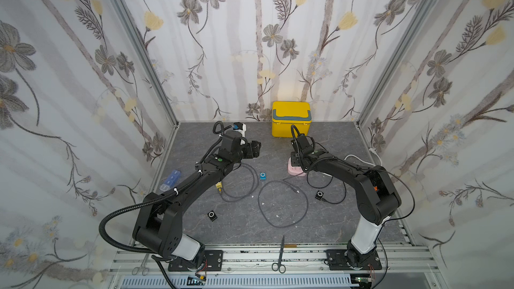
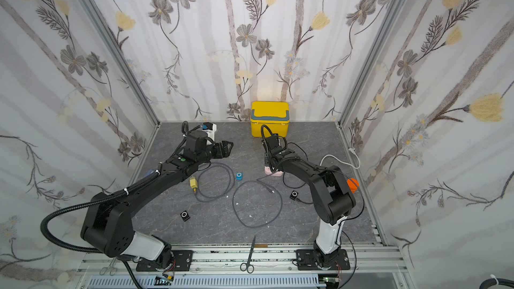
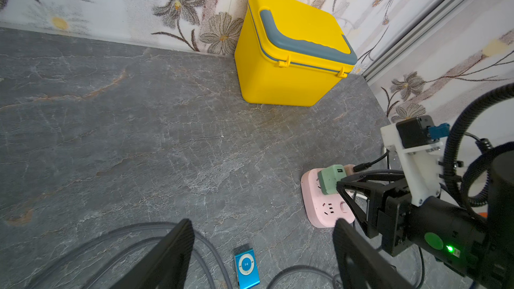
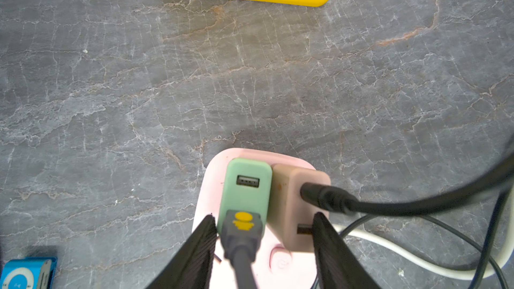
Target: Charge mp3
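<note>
A pink power strip (image 4: 216, 167) bears a green USB adapter (image 4: 246, 190) and a beige adapter (image 4: 289, 203). Low against the green adapter's face, a grey cable plug (image 4: 243, 230) with a yellow mark covers part of it; how deep it sits is hidden. My right gripper stands open around the plug, a gap showing on either side. A blue mp3 player (image 3: 246, 268) lies on the table left of the strip. Above the table, my left gripper is open and empty. Two black players (image 1: 212, 215) also lie there, the right one (image 1: 319, 195) joined to a cable.
At the back wall stands a yellow box (image 1: 291, 119). Grey cable (image 1: 282, 181) loops across the middle table, and a yellow adapter (image 2: 193, 182) lies left. A black cable (image 4: 385, 207) runs from the beige adapter. Bare table stretches between the box and the strip.
</note>
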